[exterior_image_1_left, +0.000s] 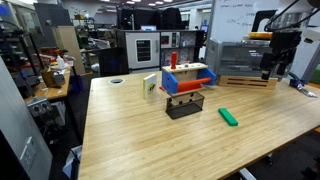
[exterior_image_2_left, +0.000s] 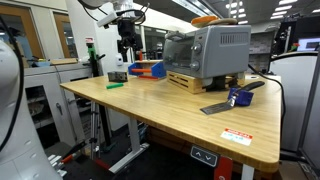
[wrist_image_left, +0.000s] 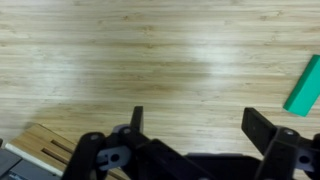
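My gripper is open above bare tabletop, its two dark fingers wide apart with nothing between them. In the first exterior view the gripper (exterior_image_1_left: 268, 71) hangs at the right, in front of the oven. A green block (wrist_image_left: 304, 86) lies flat on the wood at the right edge of the wrist view, beyond the right finger. From the side, the same green block (exterior_image_1_left: 228, 117) rests near the table's far end. Exterior view 2 has the gripper (exterior_image_2_left: 126, 46) high over the table and the green block (exterior_image_2_left: 113, 87) below to its left.
A black mesh basket (exterior_image_1_left: 185, 104) and a blue-and-red toolbox (exterior_image_1_left: 189, 77) stand mid-table, with a pale yellow box (exterior_image_1_left: 150, 82) to the left. The silver oven (exterior_image_2_left: 195, 52) sits on a wooden stand (wrist_image_left: 48, 145). A spatula with a blue piece at its handle is at the table's other end. The left tabletop is otherwise clear.
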